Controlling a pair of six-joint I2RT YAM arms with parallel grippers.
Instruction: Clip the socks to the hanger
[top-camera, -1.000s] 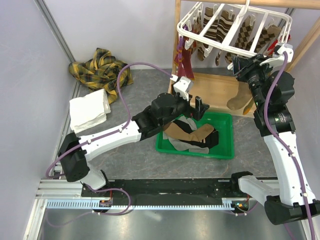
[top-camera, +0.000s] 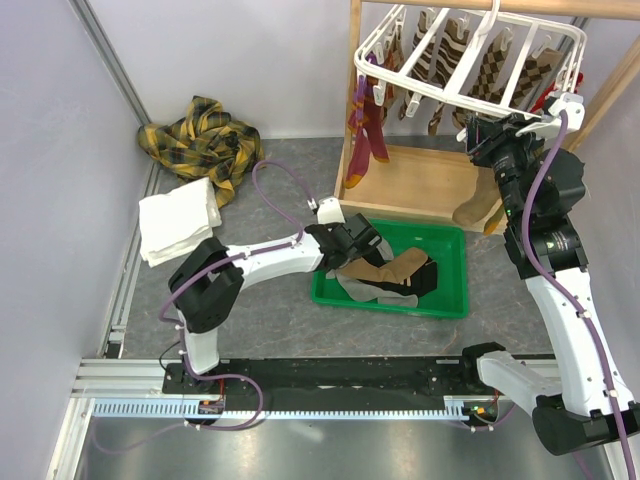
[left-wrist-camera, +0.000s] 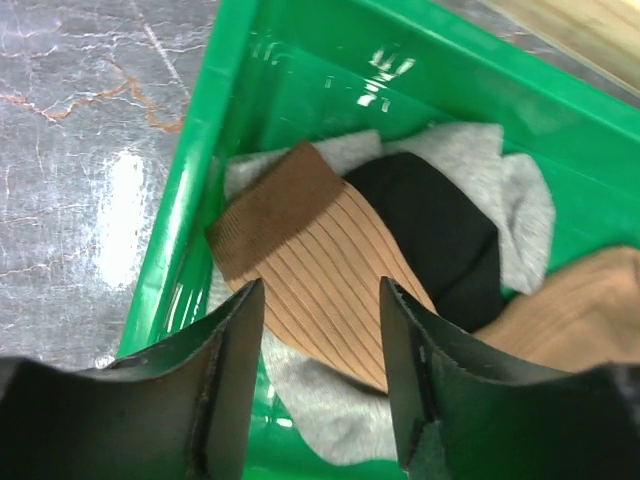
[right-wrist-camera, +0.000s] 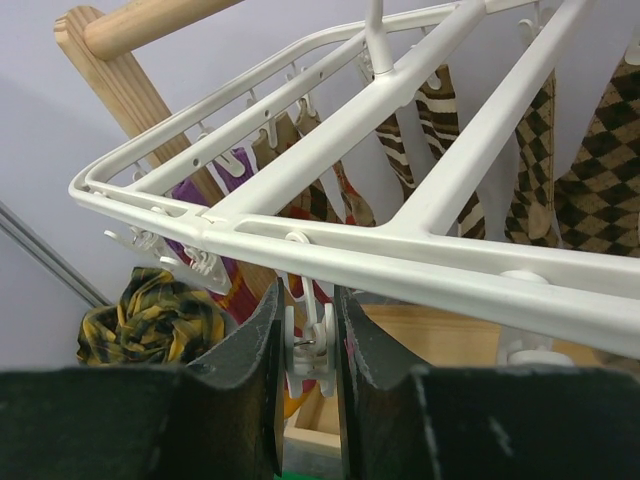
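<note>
My left gripper points down, part open and empty, over the green tray (top-camera: 450, 300). In the left wrist view a brown ribbed sock (left-wrist-camera: 310, 270), grey socks (left-wrist-camera: 330, 420) and a black sock (left-wrist-camera: 440, 240) lie piled inside it. My right gripper is shut on a white hanger clip (right-wrist-camera: 300, 350) under the front bar of the white hanger (right-wrist-camera: 420, 260). Patterned socks (top-camera: 448, 55) hang from the hanger's clips.
A wooden frame (top-camera: 355, 120) with a bottom board holds the hanger. Left of the tray are a folded white cloth (top-camera: 175, 220) and a plaid cloth (top-camera: 200, 150) on the grey surface.
My left arm has come down and left from near the frame to over the socks in the tray. The right arm has barely moved; the hanging socks sway slightly.
</note>
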